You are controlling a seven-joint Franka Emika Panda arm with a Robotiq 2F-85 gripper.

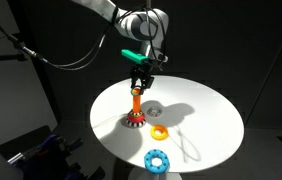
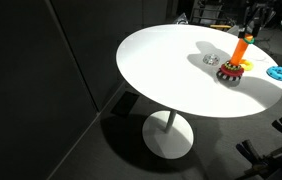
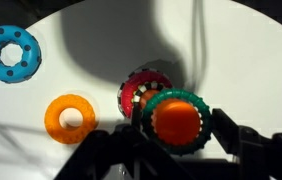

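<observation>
An orange post (image 1: pixel 136 104) stands upright on the round table, with a dark red ring (image 1: pixel 136 118) low around it. At the post's top is a green ring (image 3: pixel 162 97), and my gripper is shut on it, a dark finger at either side. Seen from the wrist, orange shows through the ring's hole. Whether the ring encircles the post's tip or sits just above it, I cannot tell. In exterior view 2 the green ring (image 2: pixel 248 40) is small beside the orange post (image 2: pixel 239 53).
An orange-yellow ring (image 1: pixel 159 126) and a dotted blue ring (image 1: pixel 156 168) lie flat on the white table (image 1: pixel 206 125). A pale grey or clear ring (image 2: pixel 212 59) lies close to the post. Much of the table is bare.
</observation>
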